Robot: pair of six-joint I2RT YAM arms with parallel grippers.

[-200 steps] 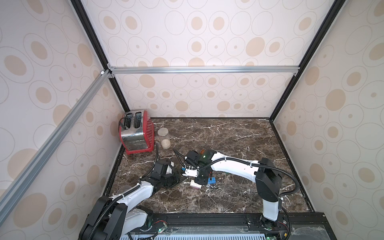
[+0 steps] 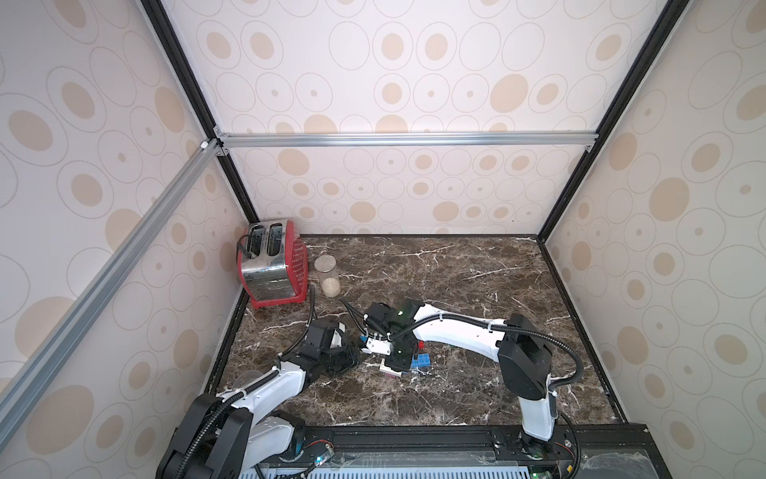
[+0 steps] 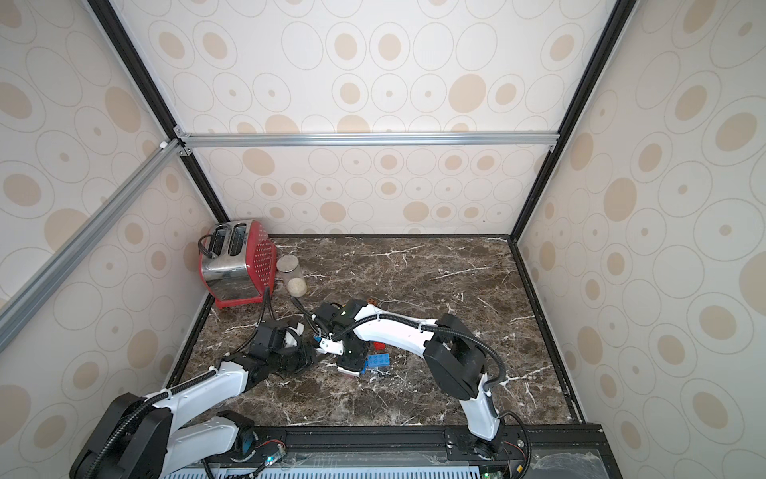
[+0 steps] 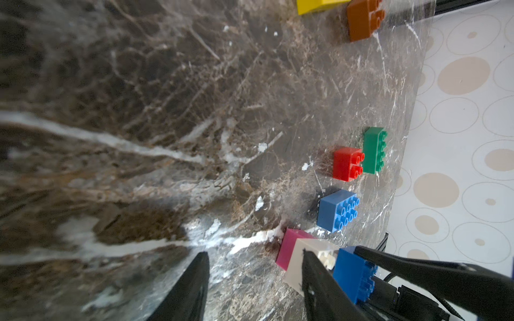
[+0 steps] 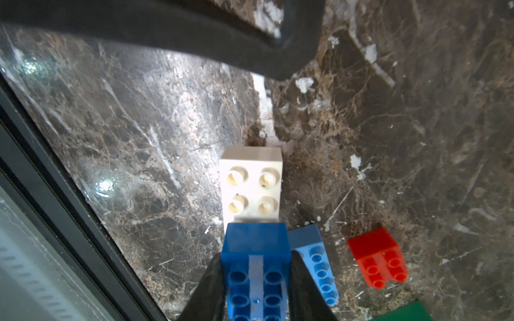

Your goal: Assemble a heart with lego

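In the right wrist view my right gripper is shut on a dark blue brick (image 5: 256, 238). Directly beneath or beyond it shows a white brick (image 5: 250, 184), its front studs bare; whether the two touch, I cannot tell. The left wrist view has that white brick (image 4: 299, 270) sitting on a magenta brick (image 4: 289, 248). My left gripper is part open, its fingers apart and tabletop and the magenta brick showing between them. Its right finger partly overlaps the white brick in that view. Loose on the table lie a blue brick (image 4: 333, 210), a red brick (image 4: 347, 163) and a green brick (image 4: 373, 149).
An orange brick (image 4: 361, 18) and a yellow piece (image 4: 320, 4) lie farther off. At the back left stand a red toaster (image 2: 275, 267) and a clear jar (image 2: 330, 287) with pale contents at its bottom. The table's back and right side are otherwise clear.
The right arm has shifted slightly left and toward the front, so its gripper now covers more of the white brick. The left arm has barely moved.
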